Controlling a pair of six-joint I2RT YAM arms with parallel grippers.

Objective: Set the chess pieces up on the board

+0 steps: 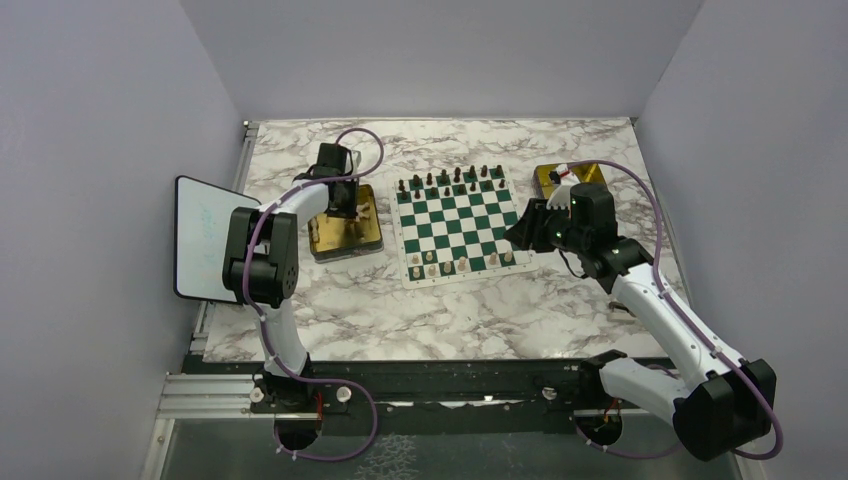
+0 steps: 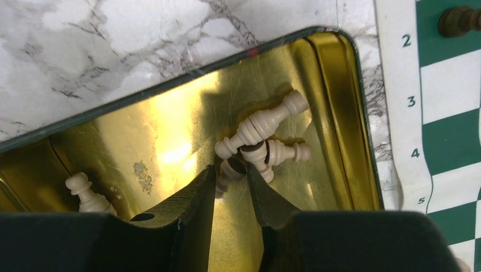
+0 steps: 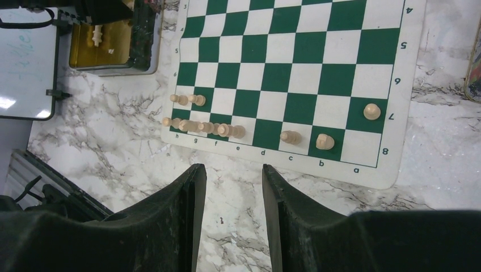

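In the left wrist view, my left gripper is low in the gold tray (image 2: 164, 122), its fingers closed on a small cream piece (image 2: 228, 173), probably a pawn, with its dark base turned up. Touching or close by lie a long cream piece (image 2: 262, 124) and smaller ones, including a cream pawn (image 2: 289, 152). Another cream piece (image 2: 88, 195) rests at the tray's left. The chessboard (image 1: 455, 228) has dark pieces along its far side and several cream ones along its near side. Over the board's right edge, my right gripper stands open and empty.
A second gold tray (image 1: 590, 174) sits at the back right, partly behind the right arm. Left of the left arm is a whiteboard (image 1: 205, 240). Bare marble (image 1: 450, 325) lies in front of the chessboard, and its middle squares are clear.
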